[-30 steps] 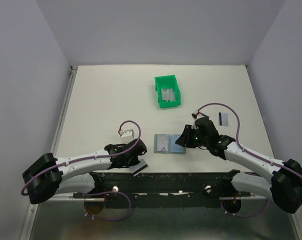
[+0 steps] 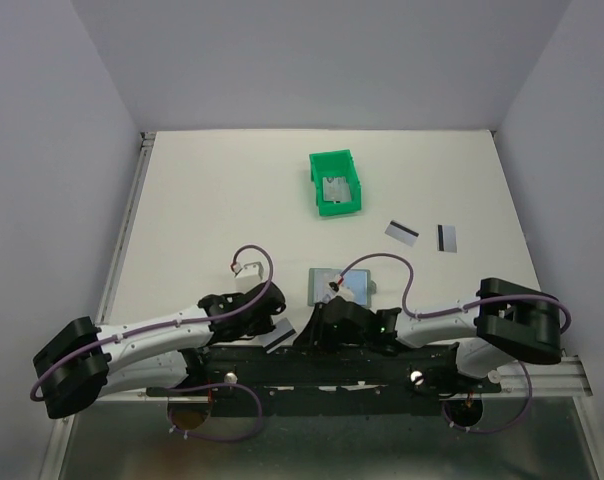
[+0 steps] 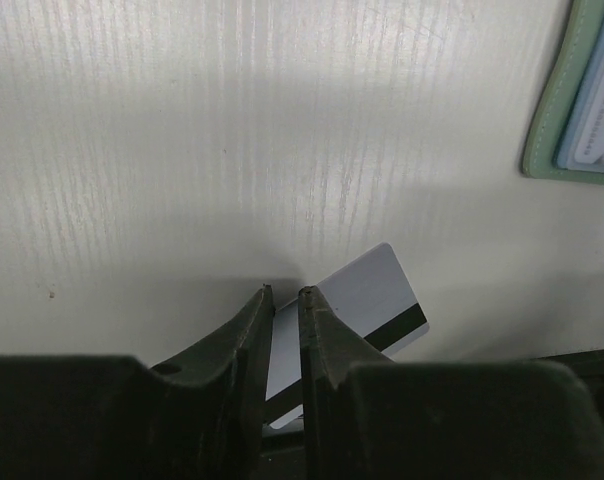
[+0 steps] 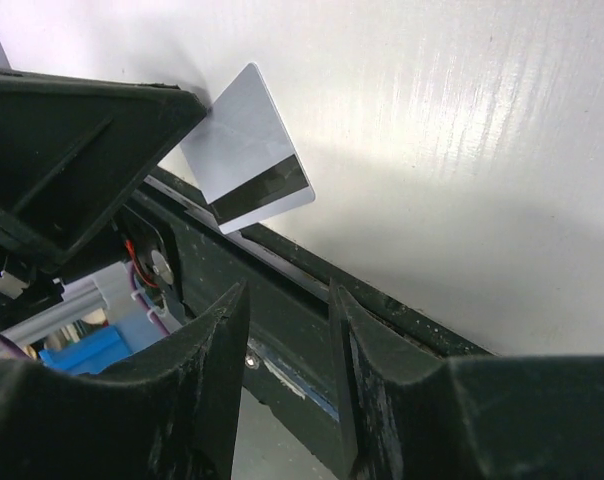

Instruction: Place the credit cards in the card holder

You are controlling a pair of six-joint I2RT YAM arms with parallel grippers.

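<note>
My left gripper is low on the table, its fingertips close together over a grey card with a black stripe (image 3: 367, 290); whether it grips the card is unclear. My right gripper stands a short way right of that card, fingers apart and empty; the card (image 4: 247, 130) lies beside the left gripper's dark body. The open green card holder (image 3: 542, 150) lies to the upper right of the left gripper, partly hidden by the right arm in the top view (image 2: 317, 285).
Two more cards (image 2: 402, 233) (image 2: 447, 238) lie at the right. A green box (image 2: 337, 205) sits at the back. The table's front edge runs just below both grippers; the back left is clear.
My right arm has swung left and down from beside the right-hand cards, across the holder toward the front card. My left arm has shifted slightly left.
</note>
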